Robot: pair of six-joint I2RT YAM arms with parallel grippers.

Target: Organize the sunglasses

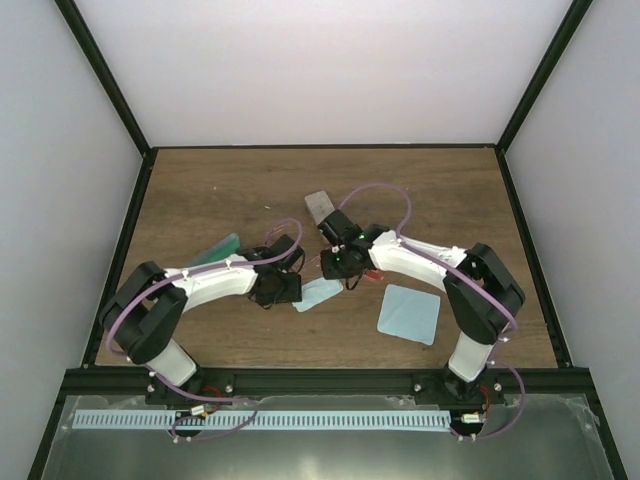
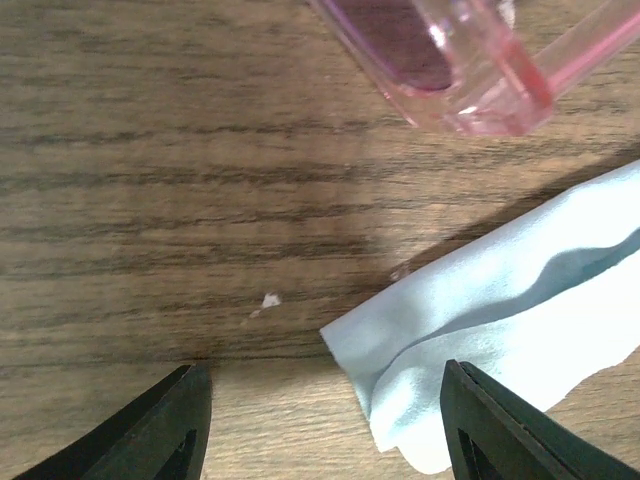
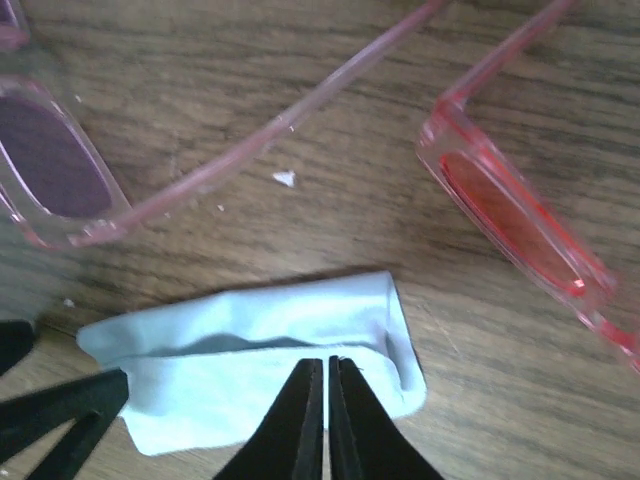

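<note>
Pink-framed sunglasses with dark lenses lie on the wooden table, near my left gripper in the left wrist view. A red-lensed pair [image 3: 505, 210] lies right of them in the right wrist view. A folded pale blue cloth [image 2: 480, 350] lies below the dark-lensed pair; my left gripper is part open over its end, with no hold on it visible. My right gripper is shut over the same cloth, with nothing showing between its fingers.
A square pale blue cloth [image 1: 408, 314] lies at front right, a green case [image 1: 215, 250] at left, and a grey case [image 1: 319, 206] behind the grippers. The back of the table is mostly clear.
</note>
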